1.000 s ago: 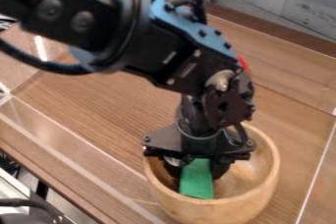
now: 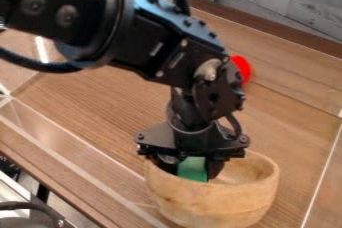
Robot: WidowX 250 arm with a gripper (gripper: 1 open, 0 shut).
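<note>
A wooden bowl [image 2: 211, 198] sits at the bottom centre of the view on the table. My gripper [image 2: 194, 161] reaches down into it, shut on a green object [image 2: 191, 171] that is partly hidden by the gripper and the bowl's near wall. The fingertips are hard to see inside the bowl.
A red round object [image 2: 241, 68] lies behind the arm at the right. The wooden table [image 2: 80, 102] is clear to the left, with its edge and dark cables at lower left. A grey wall runs along the back.
The gripper has shifted a little left and up, and less of the green object shows above the bowl's wall. The bowl has moved slightly left, and more of the red object is visible.
</note>
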